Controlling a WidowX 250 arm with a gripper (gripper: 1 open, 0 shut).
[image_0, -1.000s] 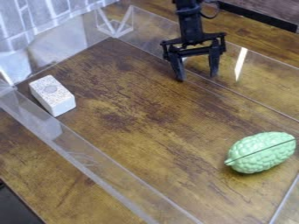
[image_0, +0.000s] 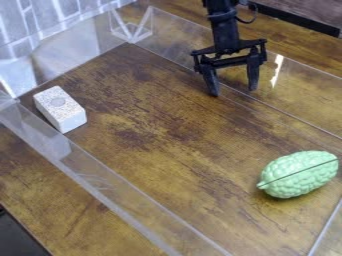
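Note:
My black gripper (image_0: 233, 82) hangs low over the back right of the wooden board, its two fingers apart with nothing seen between them. At the left, beside the clear wall, lies a white speckled block (image_0: 58, 108). A pale green, bumpy oval object (image_0: 299, 172), like a bitter melon, rests at the front right, well away from the gripper.
Transparent walls (image_0: 87, 175) border the wooden work area (image_0: 160, 140), whose middle is bare. Pale patterned fabric (image_0: 40, 35) stands behind the back left corner.
My gripper has shifted slightly to the right over the last second. The block and the green object have stayed in place.

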